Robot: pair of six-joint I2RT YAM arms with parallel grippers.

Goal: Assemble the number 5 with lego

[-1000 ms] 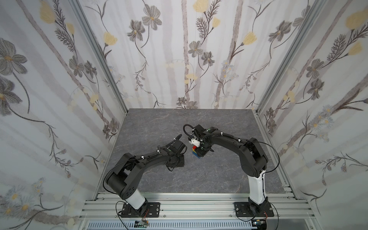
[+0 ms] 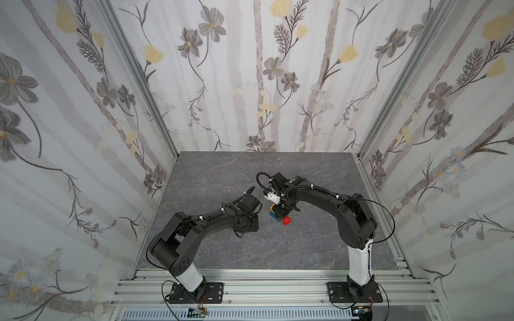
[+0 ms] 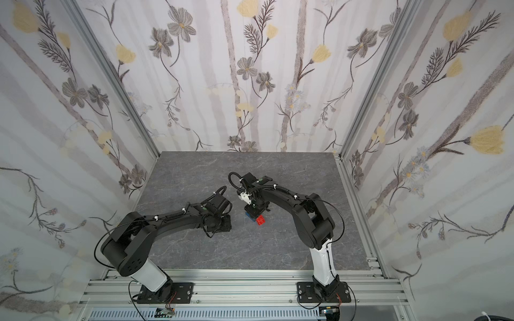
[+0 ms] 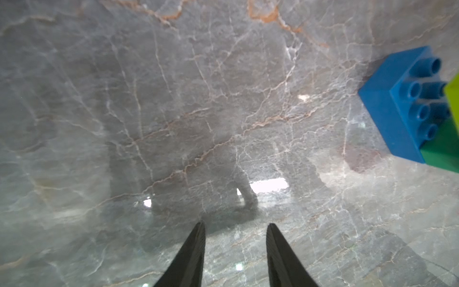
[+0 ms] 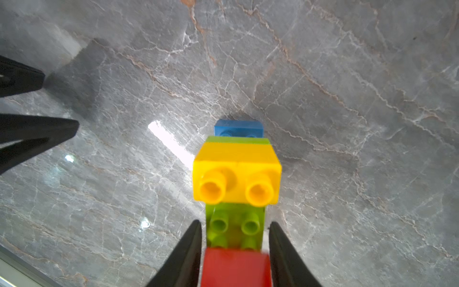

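A small stack stands on the table under my right arm. In the right wrist view, a yellow brick point(image 5: 236, 174) tops it, with a light-green brick point(image 5: 234, 229) below and a blue one point(image 5: 239, 128) behind. A red brick point(image 5: 236, 270) shows blurred between the fingers of my right gripper. Those fingers stand apart; whether they touch its sides is unclear. In the top left view, this red brick point(image 2: 286, 220) lies before the stack. My left gripper is open and empty, left of the blue brick point(image 4: 396, 102) and a green brick point(image 4: 442, 148).
Bare grey tabletop point(image 2: 321, 246) surrounds the stack at the front and right. Only a short gap separates the left gripper from the stack, and its dark fingers point(image 5: 38, 129) show in the right wrist view.
The red brick showed at the stack's upper left behind the blue; now it lies lower and further right. The right arm has shifted slightly to the right; the left barely moved.
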